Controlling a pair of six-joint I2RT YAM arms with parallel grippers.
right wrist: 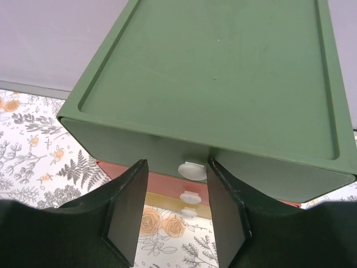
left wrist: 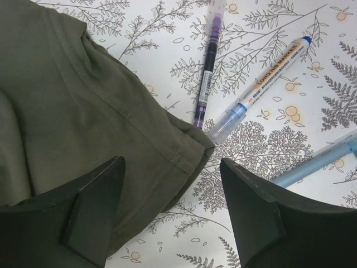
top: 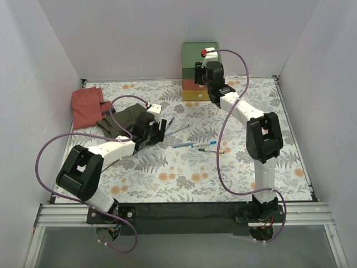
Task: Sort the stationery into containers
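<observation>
A cabinet with a green top drawer (top: 200, 54), a red middle drawer (right wrist: 167, 181) and a yellow bottom drawer (top: 195, 96) stands at the back; no drawer is pulled out. My right gripper is open before the green drawer, its fingers on either side of the white knob (right wrist: 192, 171), the right one closer. Over the olive cloth pouch (left wrist: 128, 128), my left gripper hangs open and empty. Beyond its fingertips lie a purple pen (left wrist: 207, 70), a blue-capped marker (left wrist: 268, 79) and a light blue pen (left wrist: 312, 164).
Toward the middle of the table lie a white-and-blue marker (top: 204, 144) and a green-ended pen (top: 211, 151). A red cloth pouch (top: 86, 107) rests at the back left. Most of the front and right tabletop is clear.
</observation>
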